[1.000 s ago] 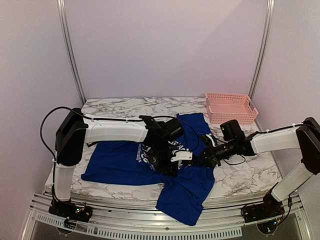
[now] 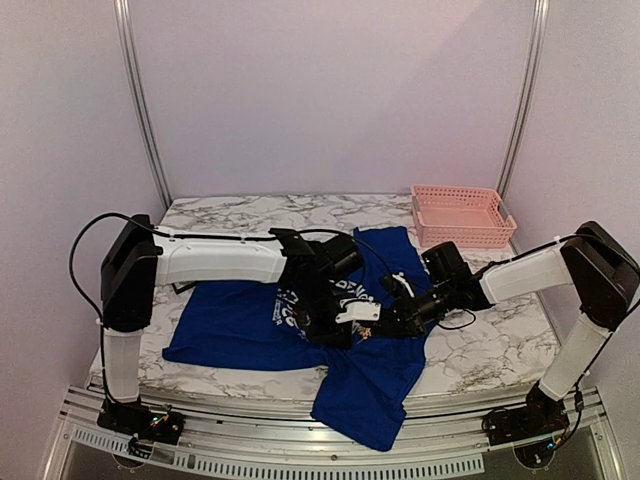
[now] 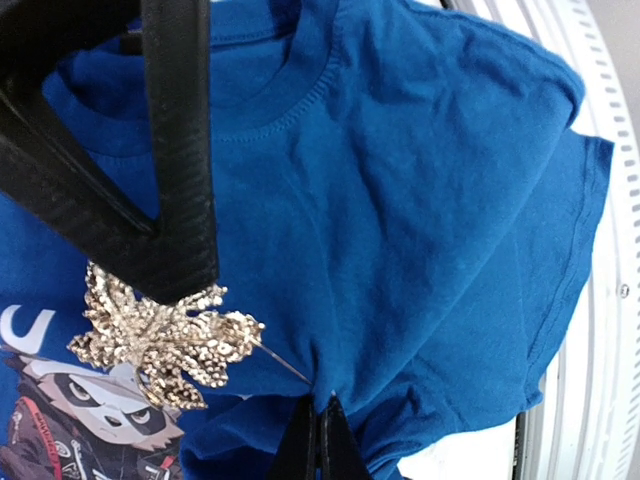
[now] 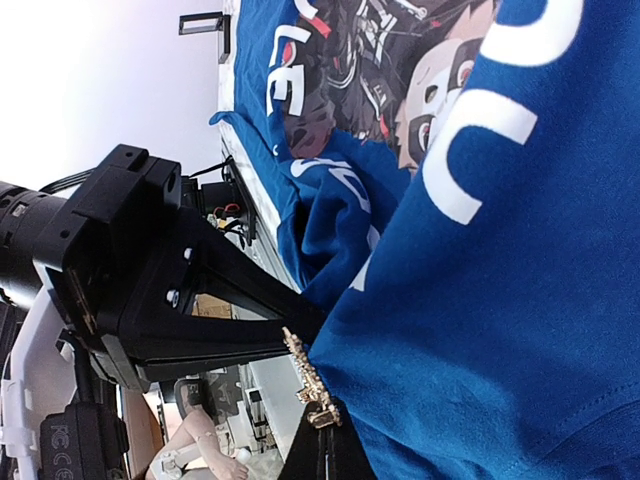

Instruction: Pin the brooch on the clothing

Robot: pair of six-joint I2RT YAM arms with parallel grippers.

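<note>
The blue T-shirt (image 2: 230, 325) with white lettering and a raccoon print lies spread over the table. A gold leaf-shaped brooch (image 3: 160, 340) shows in the left wrist view, its pin running right into a pinched fold at my left gripper, which is shut at the cloth. In the right wrist view the brooch (image 4: 310, 375) appears edge-on, beside the fingertips of my right gripper, also shut; whether it holds the brooch or pin is hard to tell. The two grippers meet closely over the shirt's front right part.
A pink basket (image 2: 462, 240) stands at the back right. The marble table (image 2: 240, 210) is otherwise bare at the back and right front. Part of the shirt hangs over the front edge.
Over the last second both arms have shifted slightly, the right elbow rising a little and the left wrist moving slightly left. The shirt looks much the same.
</note>
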